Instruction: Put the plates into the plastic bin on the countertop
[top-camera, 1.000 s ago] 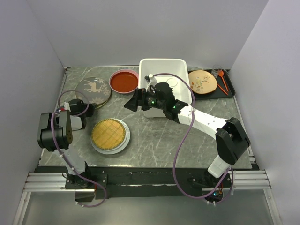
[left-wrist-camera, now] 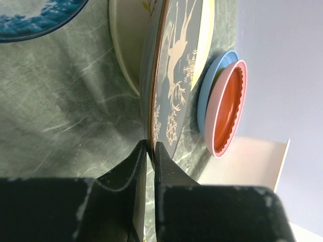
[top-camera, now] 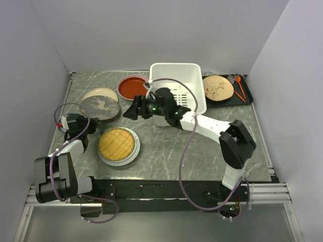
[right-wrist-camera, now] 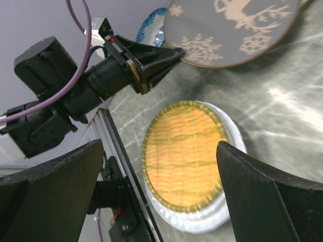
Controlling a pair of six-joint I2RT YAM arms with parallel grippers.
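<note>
My left gripper is shut on the rim of the grey deer plate [top-camera: 99, 107], which tilts up off a cream plate [left-wrist-camera: 121, 50] at the back left. The white plastic bin [top-camera: 176, 73] stands at the back centre. My right gripper [top-camera: 136, 111] hangs open in front of the bin's left side, with nothing between its fingers; in the right wrist view its dark fingers frame the pie plate below. A pink-rimmed red dish [top-camera: 133, 86] sits left of the bin, on a blue one [left-wrist-camera: 206, 96] in the left wrist view.
A pie [top-camera: 116, 143] on a silver plate is front left. A blue-patterned plate [left-wrist-camera: 30, 20] lies near the left gripper. A black tray [top-camera: 227, 103] with a plate and utensils is back right. The front right counter is clear.
My left gripper has moved left and toward the front, drawing the deer plate with it and uncovering more of the cream plate. My right gripper has shifted slightly left.
</note>
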